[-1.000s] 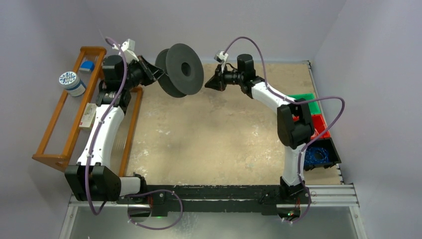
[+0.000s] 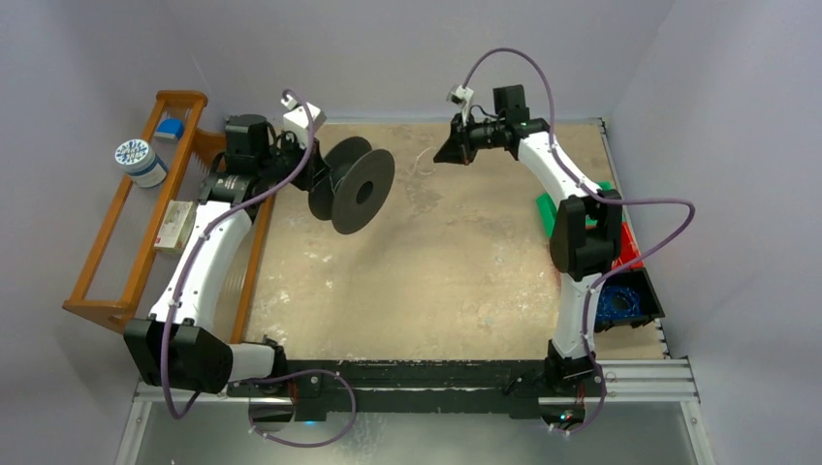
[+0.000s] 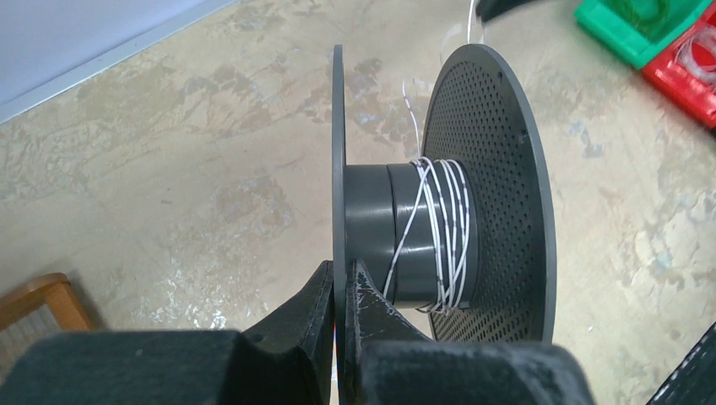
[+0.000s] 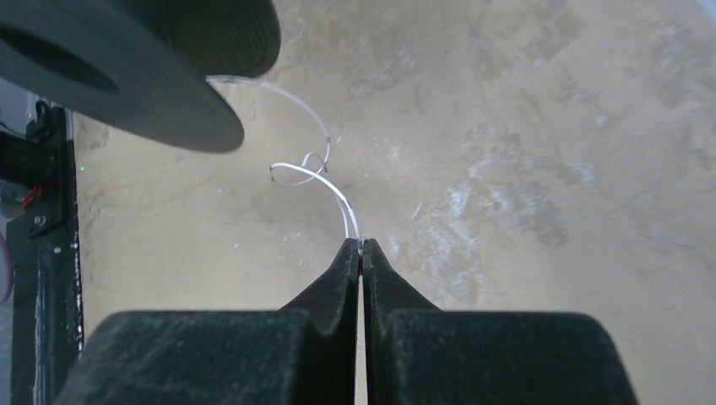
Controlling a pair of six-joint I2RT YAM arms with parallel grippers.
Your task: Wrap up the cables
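Observation:
A dark grey spool hangs above the table at left centre, with my left gripper shut on the rim of its near flange. White cable loops several times around the spool's drum, beside the perforated far flange; one strand crosses the drum at a slant. A loose end of cable rises from the drum's top in the left wrist view. My right gripper is shut on a white cable, which curls in a small loop and runs back toward the spool. In the top view, the right gripper is right of the spool, apart from it.
Green, red and black bins stand at the right; the black one holds blue cable. A wooden rack with a white tub is at the left. The table's centre is clear.
The spool has turned and come lower in the top view. My right gripper has moved right, away from the spool, with the cable between its fingers; more cable now shows between them.

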